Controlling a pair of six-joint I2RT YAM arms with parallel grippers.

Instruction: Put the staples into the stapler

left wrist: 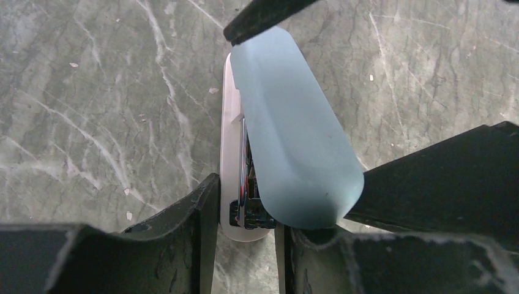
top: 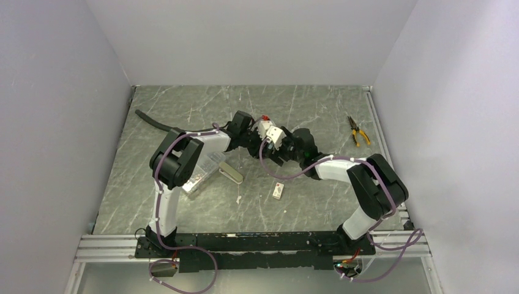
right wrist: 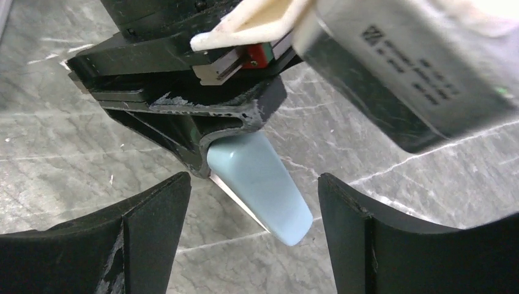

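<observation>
The light blue stapler [left wrist: 294, 122] is held up above the grey table, its white base [left wrist: 231, 165] showing at one side in the left wrist view. My left gripper is shut on its lower end. My right gripper is part open around the stapler's blue top, a black finger [left wrist: 440, 171] on either side in the left wrist view; contact is unclear. In the top view both grippers meet near the centre and hide most of the stapler.
A small white box [top: 278, 190] and a beige stapler [top: 231, 173] lie in front, a clear compartment box [top: 207, 171] at left, pliers [top: 358, 131] at right. A dark tube [top: 150, 120] lies at back left.
</observation>
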